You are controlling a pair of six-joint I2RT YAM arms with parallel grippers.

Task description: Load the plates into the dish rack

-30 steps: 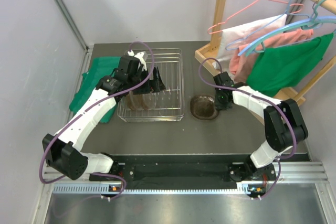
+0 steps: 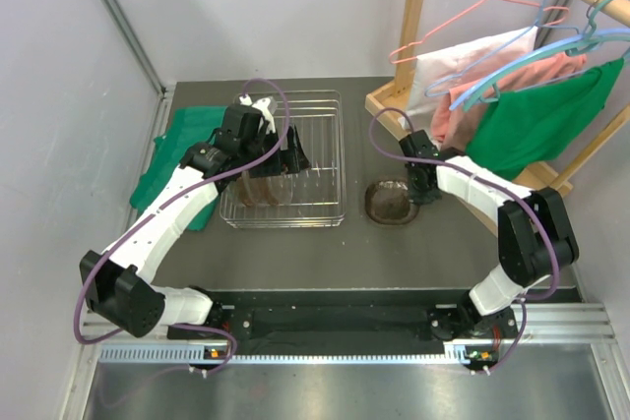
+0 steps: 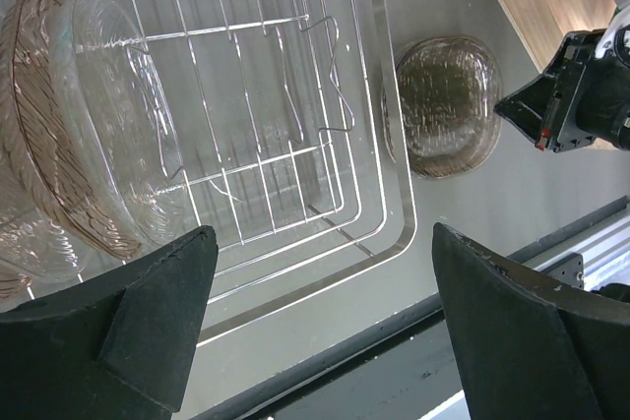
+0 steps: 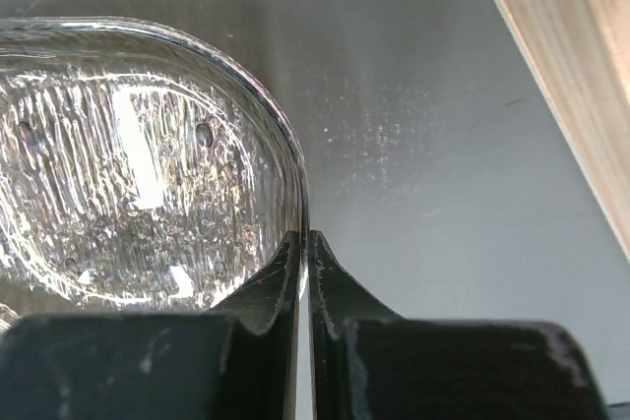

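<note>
A clear, textured glass plate [image 2: 391,202] looks flat on the dark table, right of the wire dish rack [image 2: 342,159]. Its rim [image 4: 298,169] runs between the fingertips of my right gripper, which is shut on that edge. The left wrist view also shows this plate [image 3: 448,110], just outside the rack's side. My left gripper is open above the rack, nothing between its widely spread fingers. Standing in the rack's left part are a clear glass plate [image 3: 103,95] and a brown ribbed one [image 3: 39,95], with more glass partly hidden beside them.
A green cloth [image 2: 182,150] lies left of the rack. At the right stands a wooden frame [image 2: 409,22] with hangers and hanging cloths, its base [image 4: 551,46] close to my right gripper. Bare table [image 2: 295,258] shows in front. The rack's right slots are empty.
The glass plate has slid slightly to the right across the table along with my right gripper. My left arm has stayed still.
</note>
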